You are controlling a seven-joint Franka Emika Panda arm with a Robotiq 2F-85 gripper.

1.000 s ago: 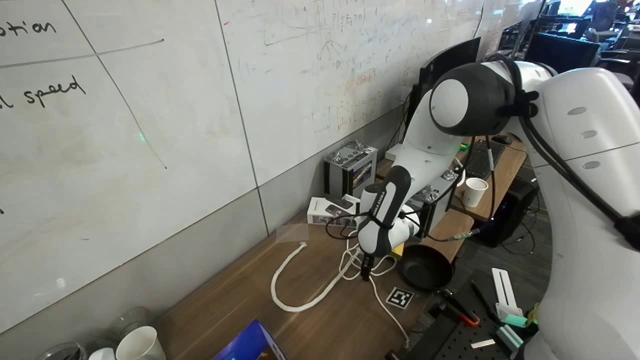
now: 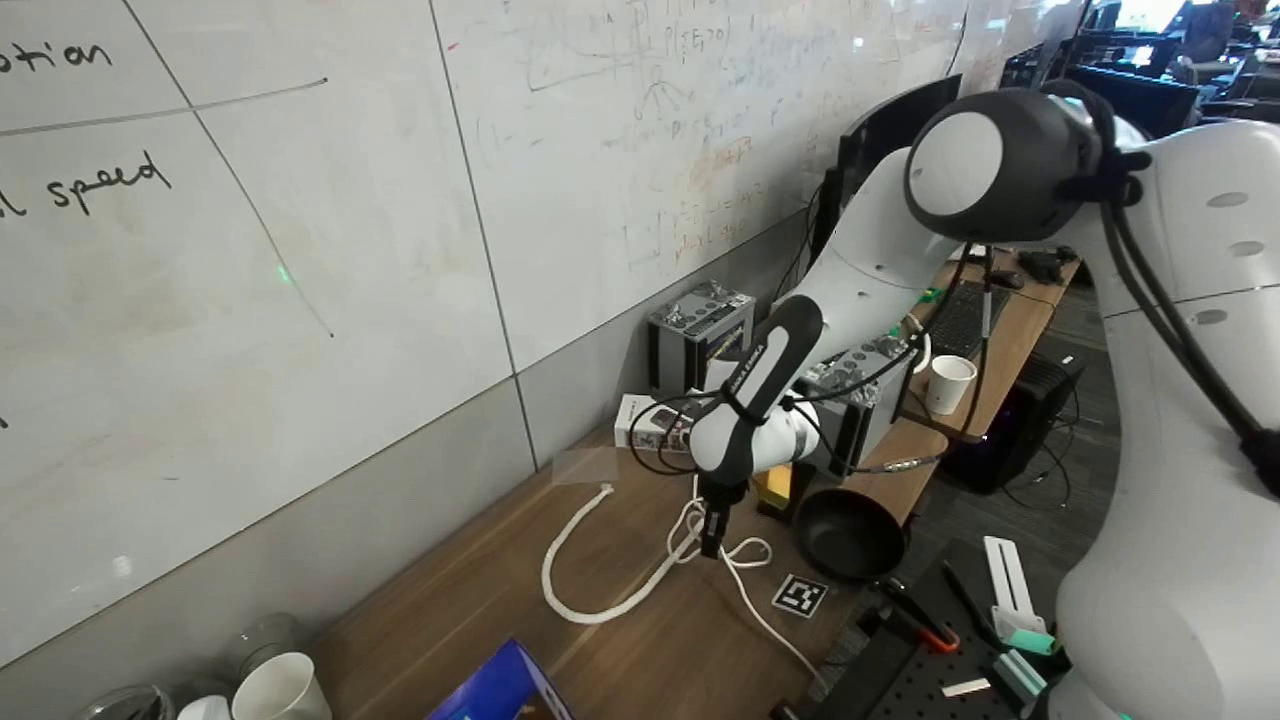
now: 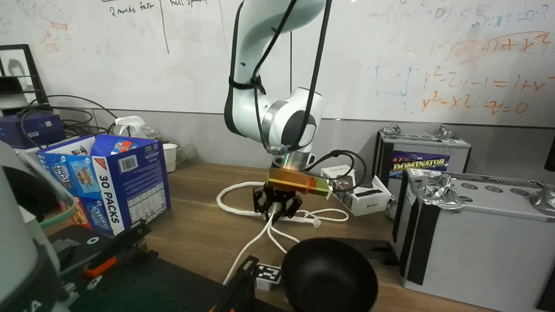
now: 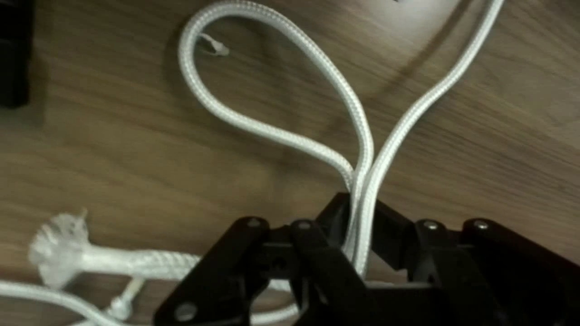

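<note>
A thin white rope (image 4: 402, 127) runs up between the fingers of my gripper, which is shut on several strands of it. From the grip, one strand loops out to the upper left in the wrist view and another trails to the upper right. In exterior view 2 the gripper (image 3: 274, 214) sits low over the table, with strands of rope (image 3: 248, 247) fanning down from it. A thicker white rope (image 2: 600, 617) lies curved on the table in exterior view 1. Its frayed end (image 4: 60, 250) shows at the lower left of the wrist view.
A black pan (image 3: 330, 275) stands close to the ropes, beside a small marker block (image 3: 268, 274). Grey cases (image 3: 478, 234) and a white box (image 3: 364, 195) are on the right. The blue snack box (image 3: 132, 182) stands left. Bare wood (image 2: 468, 612) lies left of the ropes.
My gripper has shifted slightly left in exterior view 1. The thin rope's strands have been drawn along with it, while the thick rope's curve looks the same.
</note>
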